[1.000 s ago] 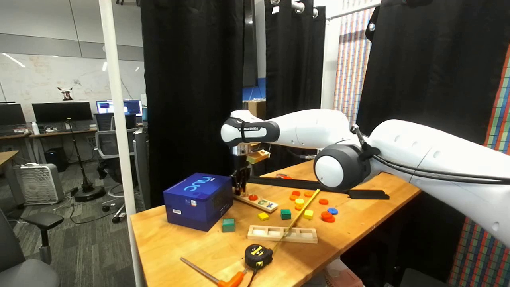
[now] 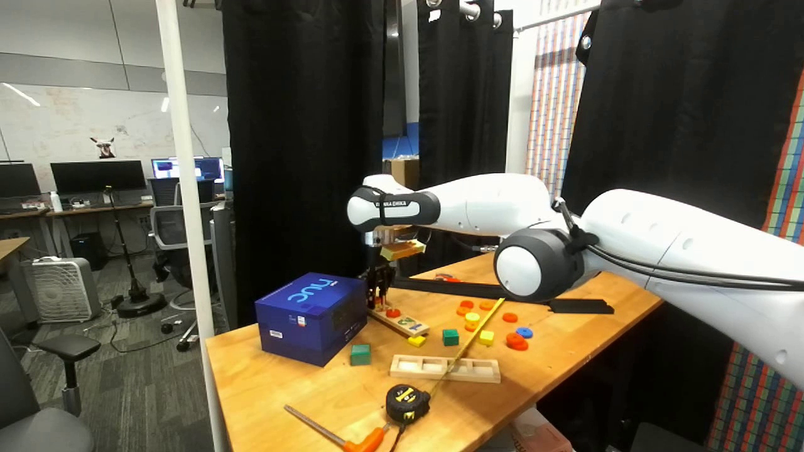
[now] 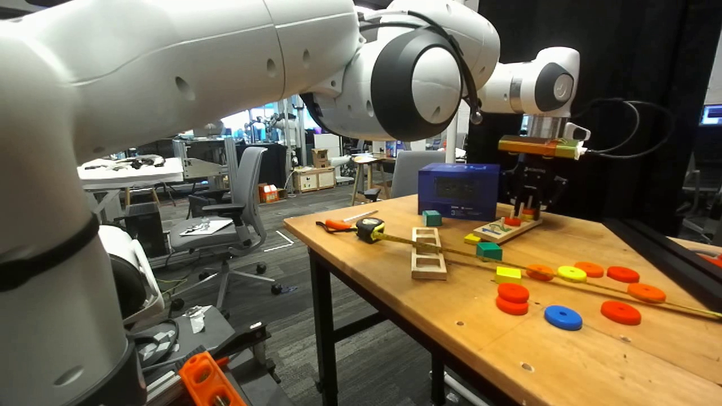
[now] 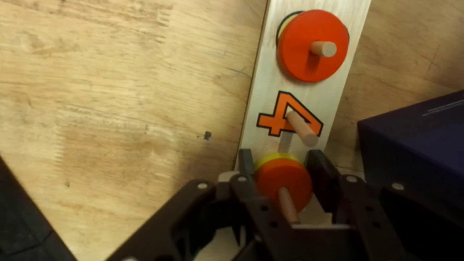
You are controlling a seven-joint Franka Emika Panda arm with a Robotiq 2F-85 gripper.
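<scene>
A long wooden peg board [image 4: 254,126] with printed numbers lies flat on the table beside the blue box. In the wrist view, a red disc [image 4: 295,52] sits around one peg, with a sliver of yellow showing under it. The peg [image 4: 306,135] by the orange 4 is bare. My gripper is low over the board's far end, shut on a red disc [image 4: 278,176] with a yellow disc [image 4: 270,157] directly beneath. A peg [image 4: 287,204] rises through the red disc. How deep the fingers grip, and whether both discs are clamped, is hard to tell.
The blue box [image 2: 309,320] stands close beside the gripper and board. A yellow block [image 2: 416,341], green blocks [image 2: 450,336] and an empty wooden tray [image 2: 482,372] are nearby. A stretched tape measure [image 2: 407,403] crosses the table; loose discs [image 3: 563,317] lie along the right.
The board has shifted and turned a little left in exterior view 1, bringing its end closer to the yellow block. The blue box has slid slightly left. The gripper has barely moved.
</scene>
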